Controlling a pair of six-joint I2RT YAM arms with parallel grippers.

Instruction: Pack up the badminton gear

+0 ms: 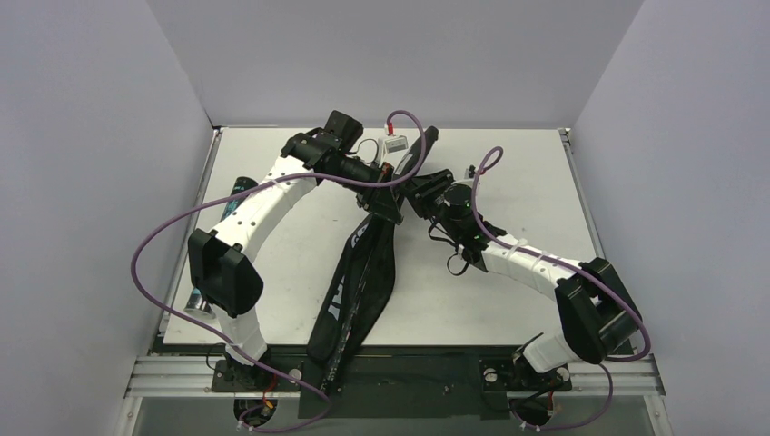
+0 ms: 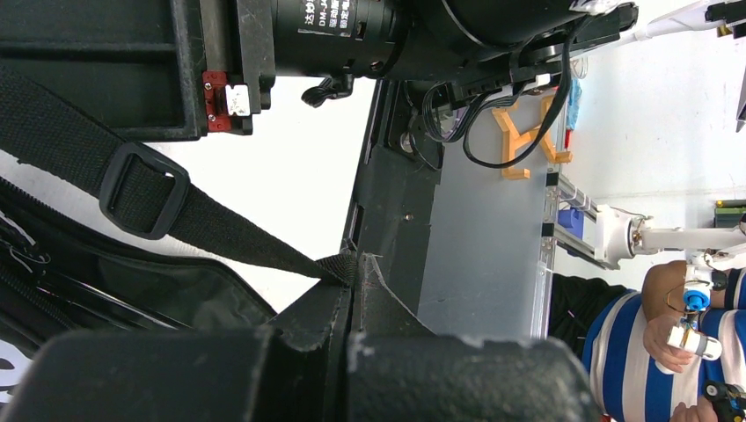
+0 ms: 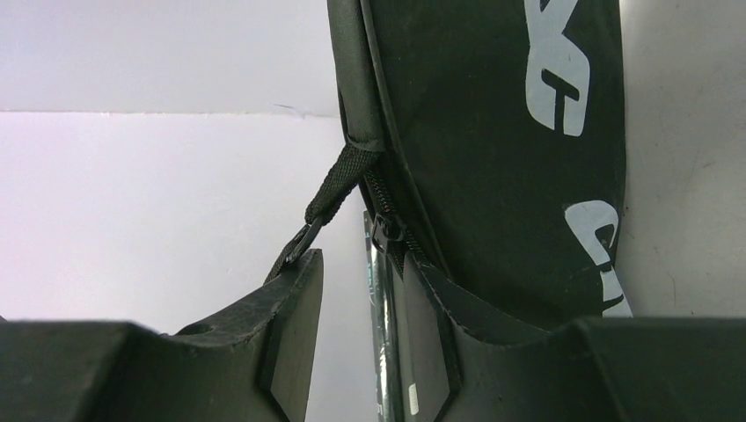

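A long black bag with white lettering (image 1: 338, 304) lies slantwise across the table, its side partly unzipped. A shiny dark rod (image 3: 380, 330) shows along the opening. My left gripper is shut on the bag's black strap (image 2: 237, 230), pulling it taut over the bag. In the right wrist view, my right gripper stands part open near the zipper slider (image 3: 387, 230), which shows beyond the gap between its fingers. A webbing loop (image 3: 339, 180) at the bag's edge runs down behind one finger (image 3: 299, 294). In the top view the arms hide part of the bag's far half.
A dark tube (image 1: 200, 304) lies along the table's left edge, largely behind the left arm. The two grippers are close together over the bag. To the right, the white table (image 1: 508, 182) is clear. The bag's lower end overhangs the front edge.
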